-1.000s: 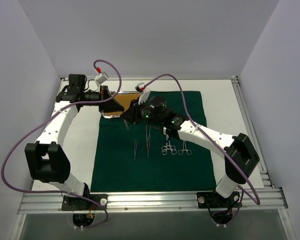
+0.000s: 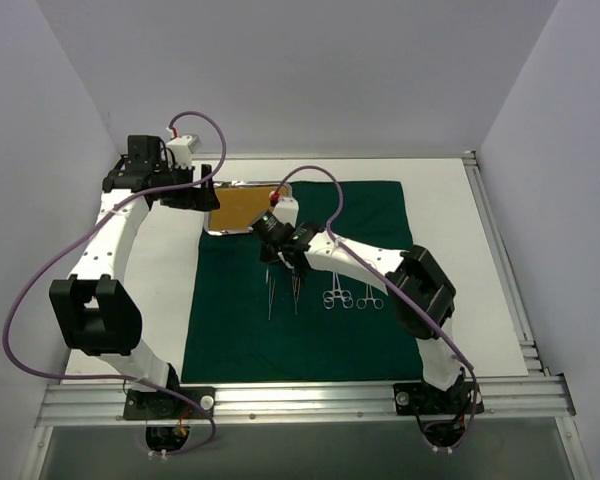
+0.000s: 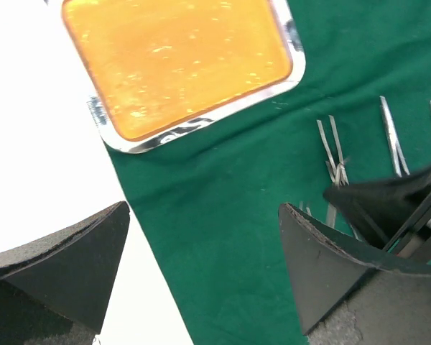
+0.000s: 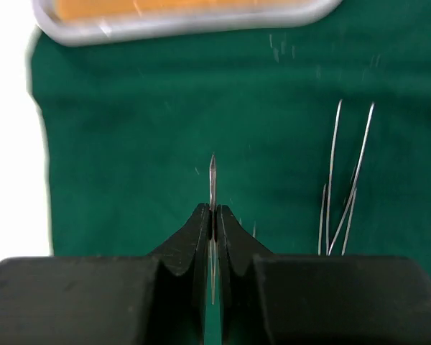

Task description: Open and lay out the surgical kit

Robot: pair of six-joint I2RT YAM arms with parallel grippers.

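Observation:
My right gripper is shut on a slim metal instrument (image 4: pixel 212 178), whose pointed end stands out beyond the fingertips. From above, this gripper (image 2: pixel 266 256) hangs over the green cloth (image 2: pixel 230 340), just in front of the tray. My left gripper stands wide open and empty; in the top view it is at the tray's left edge. Metal tweezers (image 2: pixel 296 292) lie on the cloth, with a shorter pair (image 2: pixel 271 298) to their left. Ring-handled clamps (image 2: pixel 337 293) lie farther right, partly under the right arm.
The silver-rimmed tray with an orange-brown base (image 3: pixel 291 83) sits at the back left of the cloth. Bare white table (image 2: pixel 450 220) shows on the right. The cloth's front part is clear. Both grippers are fairly near each other.
Shut on the instrument a second ago, the left gripper has opened and drawn back left. The right gripper has moved slightly right and forward.

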